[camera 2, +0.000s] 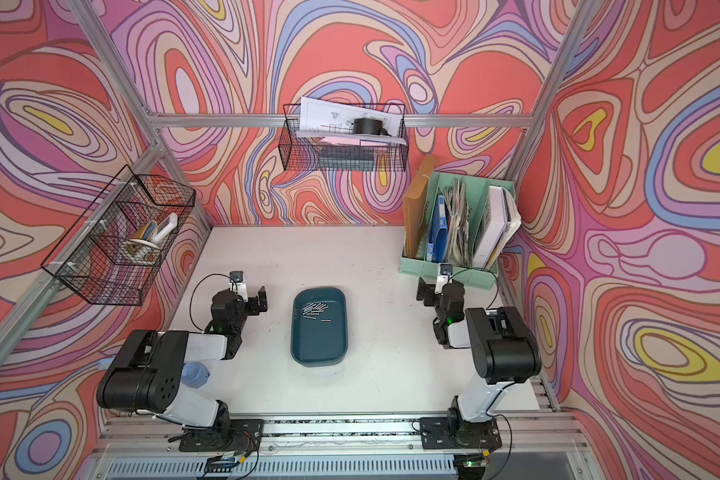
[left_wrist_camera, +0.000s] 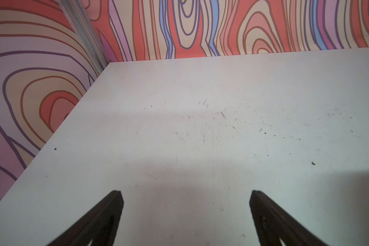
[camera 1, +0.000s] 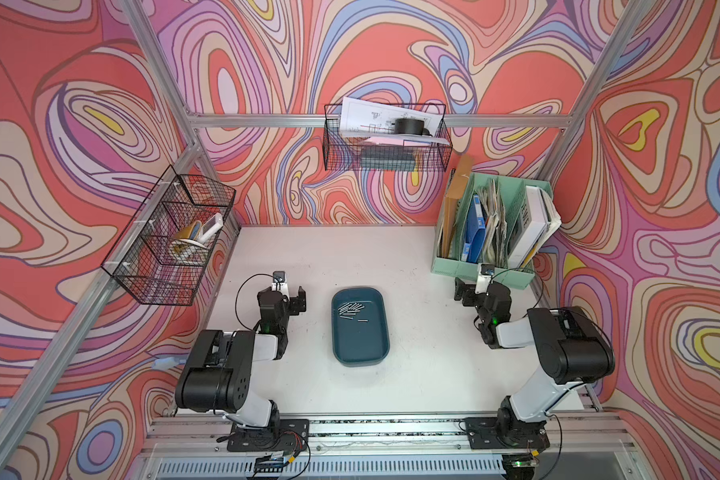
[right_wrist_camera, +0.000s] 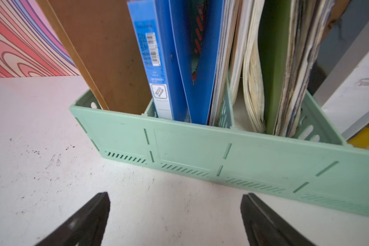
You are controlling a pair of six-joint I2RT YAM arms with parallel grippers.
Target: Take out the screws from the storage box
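Note:
Several thin silvery screws (camera 1: 349,308) lie in a loose cluster toward the far end of the dark blue storage box (camera 1: 361,344), with one a little apart from the others. The box rests on the white table between the two arms. To its left, my left gripper is open above bare table, nothing between its fingers. On the right side, my right gripper is also open and empty, facing the front of the green file holder. Neither wrist view shows the box or the screws.
A green file holder (right_wrist_camera: 184,143) packed with folders stands at the back right, close to my right gripper. Wire baskets (camera 1: 388,148) hang on the back and left sides. Free table lies all around the blue box.

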